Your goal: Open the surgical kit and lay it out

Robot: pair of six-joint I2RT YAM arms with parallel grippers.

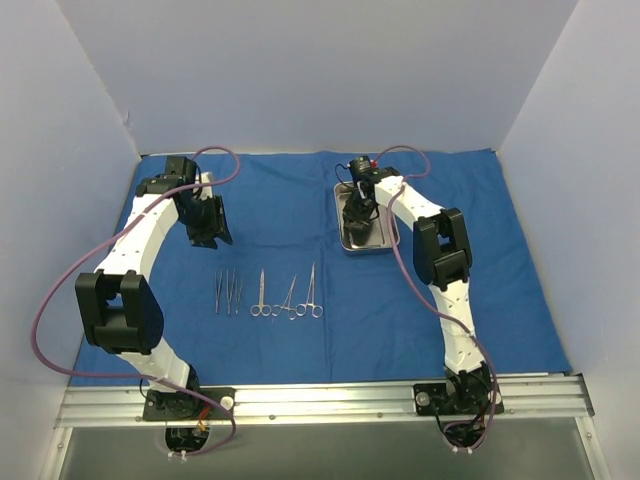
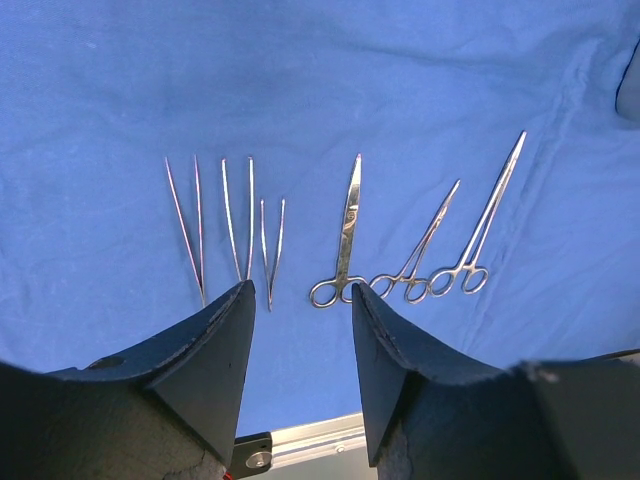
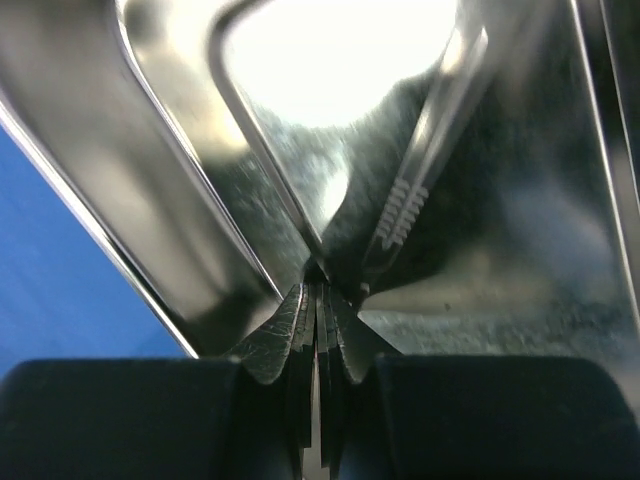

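In the metal tray (image 1: 372, 251), my right gripper points down with its fingertips together. A thin dark groove in the tray's floor runs up to those tips. Beside it lies a flat silver handle with ridges (image 3: 405, 205). Over the cloth at left, my left gripper is open and empty. Below it lie three tweezers (image 2: 250, 215), straight scissors (image 2: 348, 225), a small clamp (image 2: 425, 243) and a longer clamp (image 2: 495, 205), side by side in a row.
Blue cloth (image 1: 280, 345) covers the table and is bare around the row of instruments and right of the tray. A metal rail (image 1: 320, 394) borders the front edge. Pale walls (image 1: 330, 75) enclose the back and sides.
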